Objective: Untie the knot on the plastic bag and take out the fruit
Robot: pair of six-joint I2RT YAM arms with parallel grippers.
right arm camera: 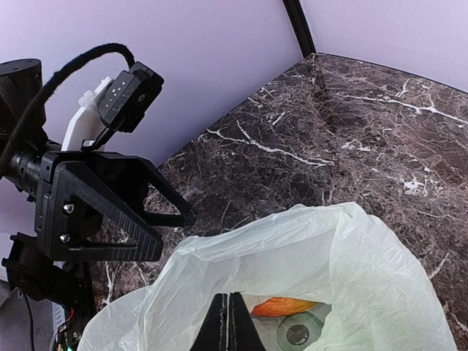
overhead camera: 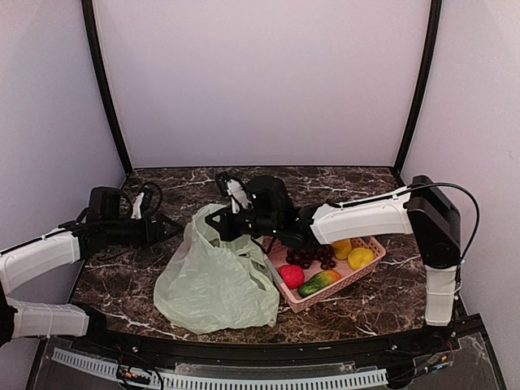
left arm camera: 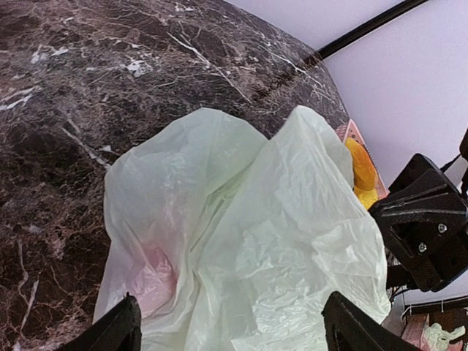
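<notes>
A pale translucent plastic bag (overhead camera: 213, 284) stands left of centre, its mouth gaping at the top. Inside it, the right wrist view shows an orange fruit (right arm camera: 283, 306) and a round greenish thing (right arm camera: 298, 334). A pinkish patch shows through the bag wall in the left wrist view. Left of the bag, my left gripper (overhead camera: 169, 230) stands open right at its side. My right gripper is shut at the bag's mouth; no plastic shows clearly between its fingertips.
Right of the bag sits a pink basket (overhead camera: 302, 305) with a red fruit (overhead camera: 291, 276), a green-orange mango (overhead camera: 318, 283), dark grapes (overhead camera: 299, 257) and a yellow fruit (overhead camera: 360, 258). My right arm reaches over its back. The table (overhead camera: 162, 183) behind the bag is clear.
</notes>
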